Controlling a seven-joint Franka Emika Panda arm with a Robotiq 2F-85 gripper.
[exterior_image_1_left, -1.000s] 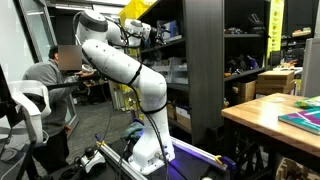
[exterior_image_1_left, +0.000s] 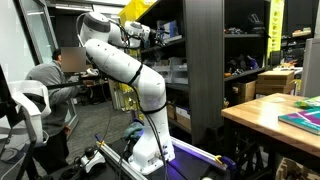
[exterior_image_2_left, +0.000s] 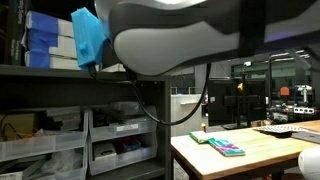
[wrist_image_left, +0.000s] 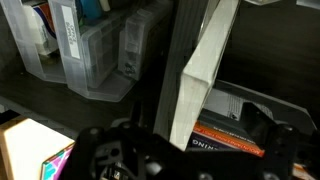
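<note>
A pale, long, box-like piece (wrist_image_left: 203, 65) runs down the middle of the wrist view, its lower end passing between the two dark fingers of my gripper. The fingers stand open, spread to either side of it. How far away the piece lies is hard to tell. From exterior view 1 my gripper (exterior_image_1_left: 143, 36) shows high up in front of the shelves, small and partly lost against them. At the upper left of exterior view 2, a blue piece (exterior_image_2_left: 89, 38) shows at the arm's end.
Dark shelves (exterior_image_1_left: 206, 80) stand behind the arm. Clear plastic drawers (wrist_image_left: 88, 62) fill the wrist view's upper left, with books (wrist_image_left: 222, 138) low in the middle. White boxes (exterior_image_2_left: 50, 47) sit high on a shelf. A wooden table (exterior_image_1_left: 262, 113) carries colourful flat items.
</note>
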